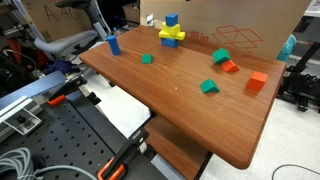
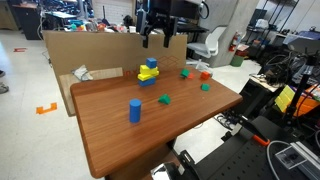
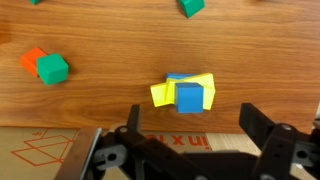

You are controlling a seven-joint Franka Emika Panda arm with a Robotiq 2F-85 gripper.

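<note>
A stack stands near the back of the table, with a blue cube point(image 1: 171, 19) on top of yellow pieces point(image 1: 172, 32) and blue point(image 1: 170, 42) below. In the wrist view the stack's blue top point(image 3: 189, 97) lies below my gripper, which is open, its dark fingers spread wide and nothing between them. In the second exterior view my gripper point(image 2: 169, 41) hangs above the stack, apart from it. A green block point(image 1: 220, 55) lies on the table against a flat orange piece point(image 1: 229, 66), right of the stack.
A blue cylinder point(image 1: 113, 46) stands at the table's left edge. A green block point(image 1: 147, 58), another green block point(image 1: 209, 86) and an orange cube point(image 1: 257, 80) lie apart on the wood. A cardboard panel point(image 1: 245, 20) borders the back. The table's front is bare.
</note>
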